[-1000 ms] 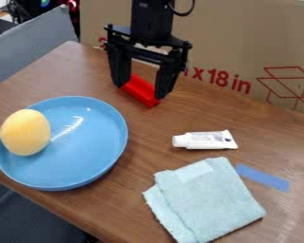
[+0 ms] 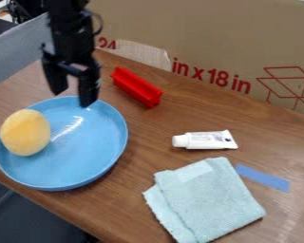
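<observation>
My gripper (image 2: 71,80) is open and blurred, hanging over the back left of the blue plate (image 2: 91,152). A pale yellow rounded object (image 2: 26,131) sits on the left side of the plate, below and left of the gripper. A red object (image 2: 137,87) lies on the table just right of the gripper. A white tube (image 2: 204,140) lies right of the plate, and a folded light blue cloth (image 2: 204,200) lies at the front right.
A cardboard box (image 2: 218,43) stands along the back. A strip of blue tape (image 2: 261,177) is stuck on the wooden table (image 2: 167,114). The table's front left edge borders a dark area.
My gripper has moved left from above the red object to over the plate's back edge, uncovering the red object. The things on the table look unmoved.
</observation>
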